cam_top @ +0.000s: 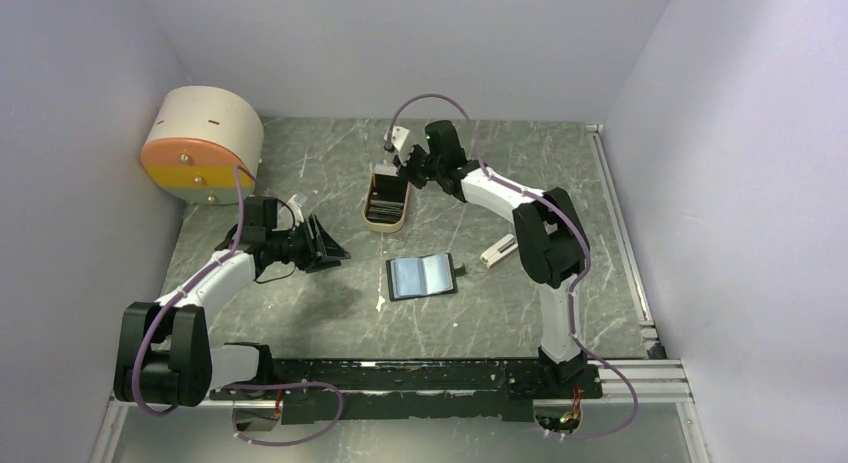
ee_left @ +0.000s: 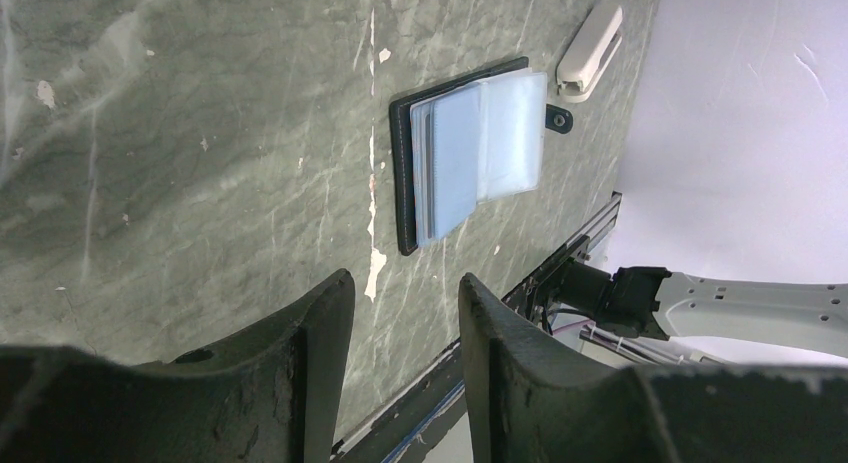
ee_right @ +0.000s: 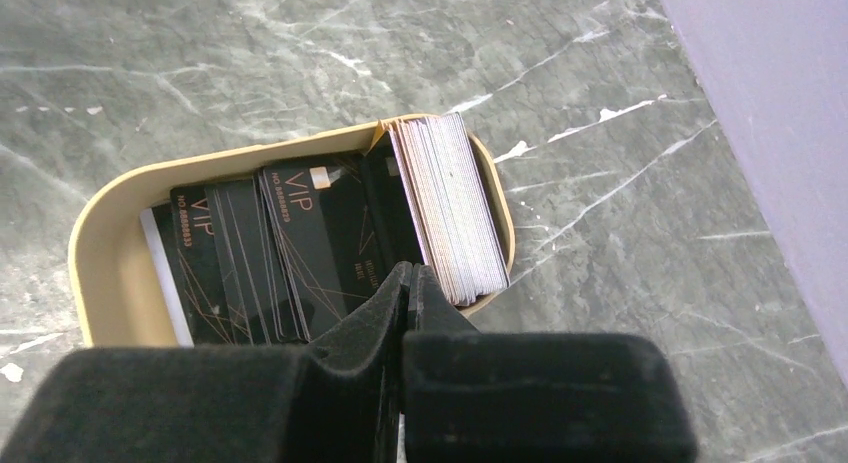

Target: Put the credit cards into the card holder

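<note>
An oval tan box (cam_top: 386, 223) holds black VIP cards (ee_right: 320, 223) and a stack of white-edged cards (ee_right: 445, 203). My right gripper is over that box, shut, with nothing visible between its fingertips. The card holder (ee_left: 455, 158), open with blue and clear sleeves, lies in front of the box on the table (cam_top: 320, 313). My left gripper stands open to the left of the holder, nothing between its fingers.
A white cabinet with orange and yellow drawers (cam_top: 190, 158) stands at back left. A pale elongated object (ee_left: 590, 48) lies right of the holder. The front left table is clear.
</note>
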